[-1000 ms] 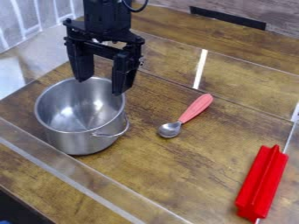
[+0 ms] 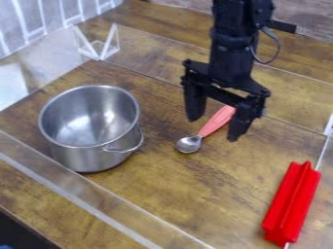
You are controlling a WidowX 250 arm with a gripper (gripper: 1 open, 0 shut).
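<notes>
My black gripper (image 2: 224, 105) hangs open above a spoon with a pink handle and metal bowl (image 2: 190, 144), covering part of the handle. A steel pot (image 2: 81, 124) with a wire handle stands to the left on the wooden table (image 2: 169, 204). Whether the fingers touch the spoon cannot be told.
A long red object (image 2: 293, 202) lies at the right front. A clear plastic strip runs along the left front, and a white translucent piece (image 2: 97, 49) is at the back left. The front middle of the table is clear.
My gripper has moved right from above the steel pot to above the spoon. The pot, spoon and red object have not moved.
</notes>
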